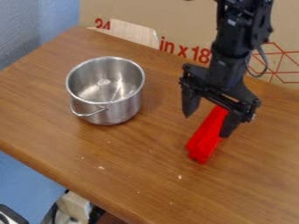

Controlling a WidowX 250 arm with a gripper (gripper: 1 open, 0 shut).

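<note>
A red elongated object (205, 140) lies on the wooden table (117, 175), right of centre. My black gripper (212, 110) hangs over its far end, open, with one finger either side of it; whether it touches the object is not clear. A steel pot (105, 87) with wire handles stands to the left.
Cardboard with printed lettering (181, 44) stands along the back. The front and right of the table are clear. The table's left edge borders a blue surface (30, 26).
</note>
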